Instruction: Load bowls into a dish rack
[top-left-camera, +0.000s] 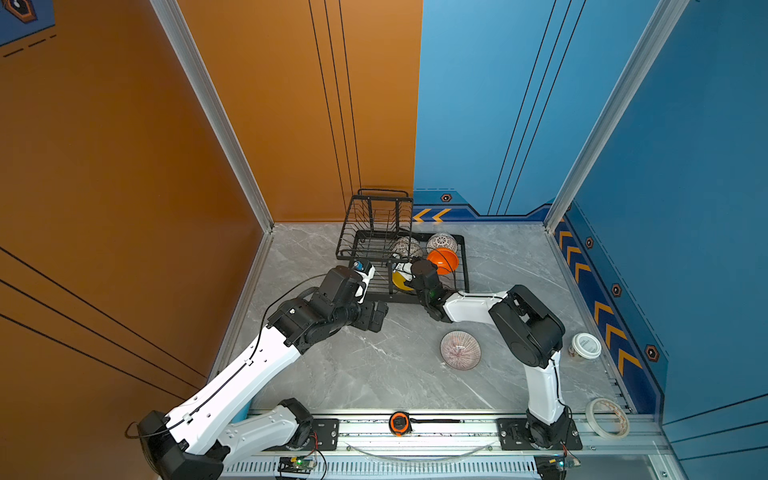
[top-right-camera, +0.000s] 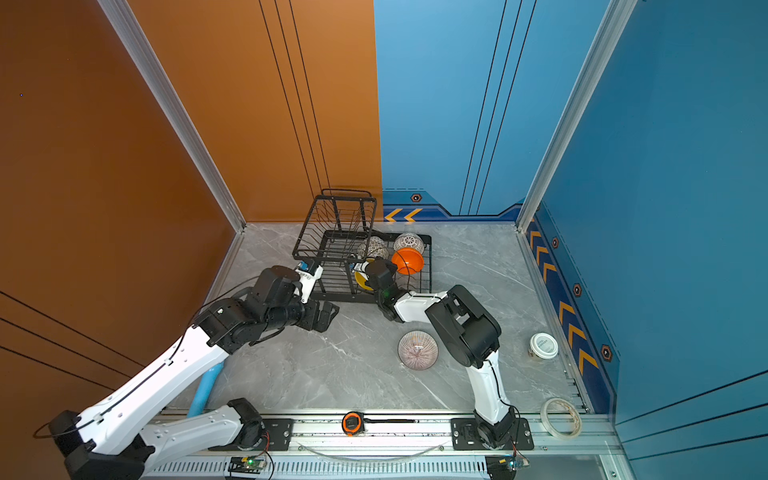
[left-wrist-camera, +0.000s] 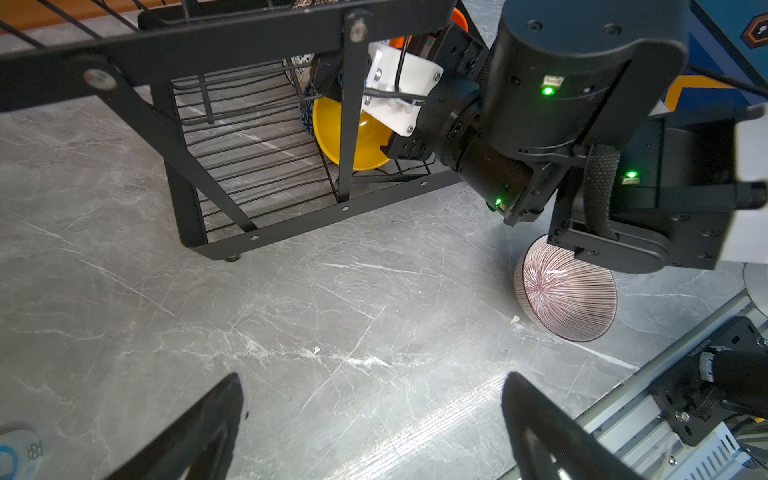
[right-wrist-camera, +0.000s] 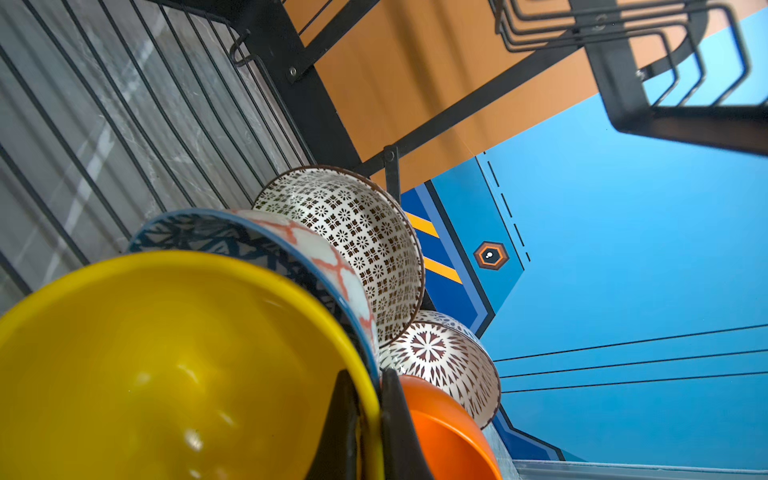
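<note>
In the right wrist view, the rim of the yellow bowl passes between the fingers of my right gripper, which is shut on it. That bowl stands tilted in the lower right of the black dish rack. Behind it are a blue-rimmed bowl, a brown-patterned bowl, another patterned bowl and an orange bowl. A striped bowl rests on the table in front of the rack. My left gripper is open and empty, over bare table left of the striped bowl.
The rack's upper basket overhangs its left side. A white-lidded cup and a tape roll lie far right. A tape measure sits on the front rail. Bare table lies left of the striped bowl.
</note>
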